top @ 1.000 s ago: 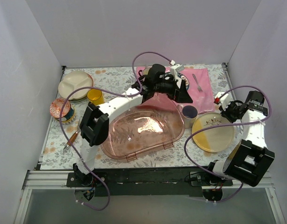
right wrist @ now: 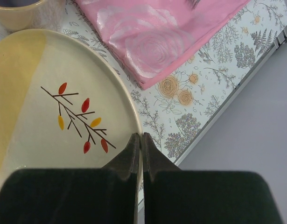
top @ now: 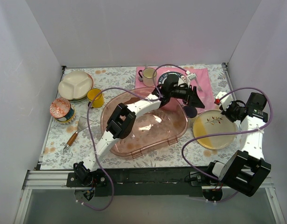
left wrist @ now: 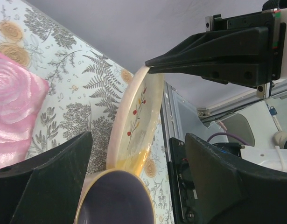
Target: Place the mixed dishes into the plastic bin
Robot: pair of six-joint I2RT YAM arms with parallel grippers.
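Observation:
Beside the right wall of the clear pinkish plastic bin (top: pixel 148 133) stands a cup (top: pixel 190 112) with a dark inside, partly covered by my left gripper (top: pixel 194 100) in the top view. In the left wrist view the cup's rim (left wrist: pixel 116 173) shows low between the spread fingers, and no grip on it is visible. My right gripper is closed on the rim of a cream and yellow plate (right wrist: pixel 45 126) with a painted sprig. From above, this plate (top: pixel 215 129) lies right of the cup; whether it is lifted cannot be told.
A cream mug (top: pixel 148 76) stands on the pink cloth (top: pixel 205 84) at the back. On the left are a divided plate (top: pixel 75 85), a yellow mug (top: pixel 95 98), patterned bowls (top: pixel 61 109) and a spatula (top: pixel 72 138). The left arm crosses above the bin.
My left arm has swung right across the bin, bringing its gripper from above the cloth toward the cup. Early on, the right arm shifted slightly; its grip on the plate's rim looks unchanged.

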